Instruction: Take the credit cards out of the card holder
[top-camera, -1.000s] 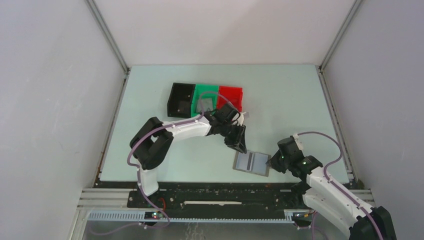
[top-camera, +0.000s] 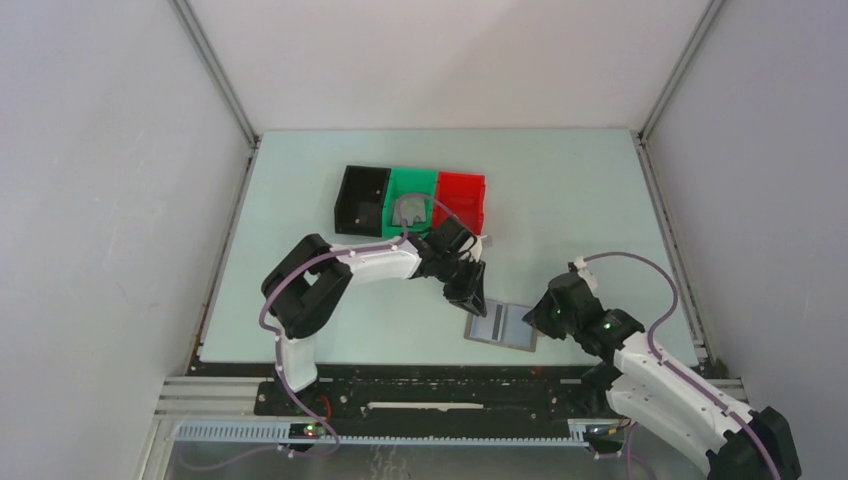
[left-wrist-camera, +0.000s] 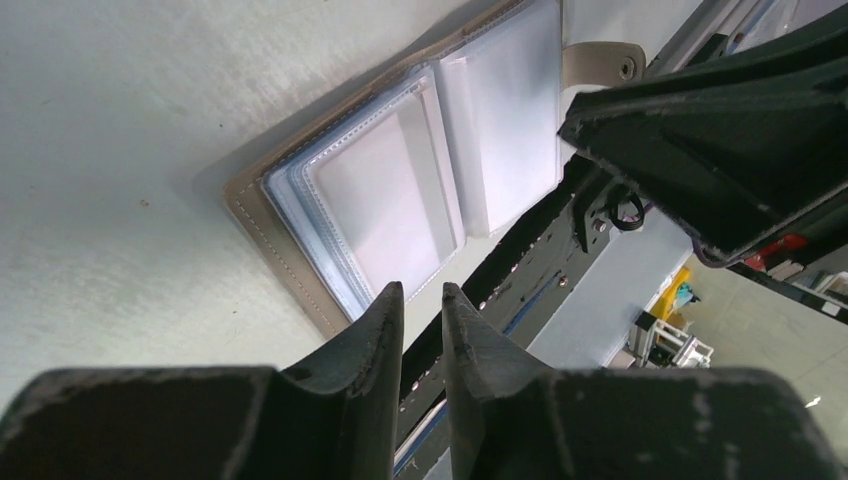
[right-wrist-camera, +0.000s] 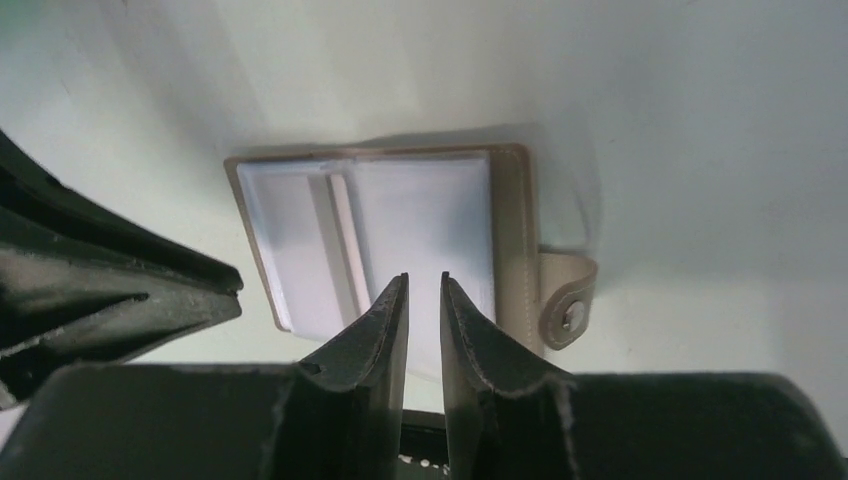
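Note:
The card holder (top-camera: 500, 325) lies open and flat on the table, a taupe cover with pale sleeves (right-wrist-camera: 420, 230) and a snap strap (right-wrist-camera: 565, 300). My left gripper (top-camera: 475, 310) is at its left side; in the left wrist view its fingertips (left-wrist-camera: 423, 295) stand slightly apart at the holder's edge, nothing between them. My right gripper (top-camera: 532, 320) is at its right side; in the right wrist view its fingertips (right-wrist-camera: 423, 282) are narrowly apart over the right sleeve, nothing visible between them. Whether cards sit inside the sleeves is hard to tell.
Black (top-camera: 355, 200), green (top-camera: 395, 185) and red (top-camera: 460, 200) bins stand at the back, partly behind the left arm. The back right of the table is clear. The table's front edge is just below the holder.
My left gripper has come down and slightly left to the holder since a second ago. My right gripper has shifted slightly up in the top view.

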